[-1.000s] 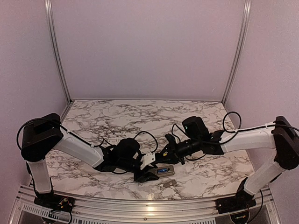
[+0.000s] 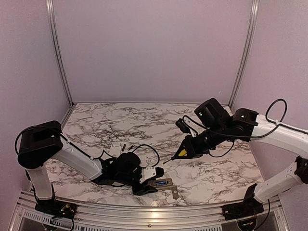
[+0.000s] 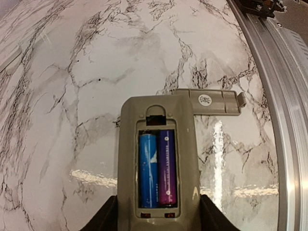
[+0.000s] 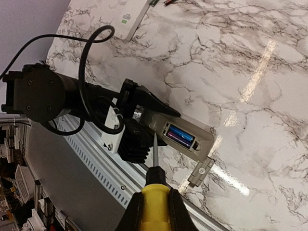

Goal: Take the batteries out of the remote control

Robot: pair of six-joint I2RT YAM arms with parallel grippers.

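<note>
The grey remote (image 3: pixel 130 163) lies back-up with its compartment open, a blue battery (image 3: pixel 148 168) and a purple battery (image 3: pixel 167 168) inside. My left gripper (image 2: pixel 149 180) is shut on the remote's lower end, at the table's front. The loose battery cover (image 3: pixel 216 103) lies beside the remote's top end. My right gripper is shut on a yellow-handled screwdriver (image 4: pixel 155 195), raised above the table. Its metal tip points toward the remote in the right wrist view.
A white object (image 4: pixel 130 17) and small items lie farther back on the left, partly hidden in the top view. The front metal rail (image 3: pixel 284 120) runs close by the cover. The back and right of the table are otherwise clear.
My right gripper has risen and drawn back from the remote with the screwdriver. My left gripper and the remote have shifted slightly toward the front left.
</note>
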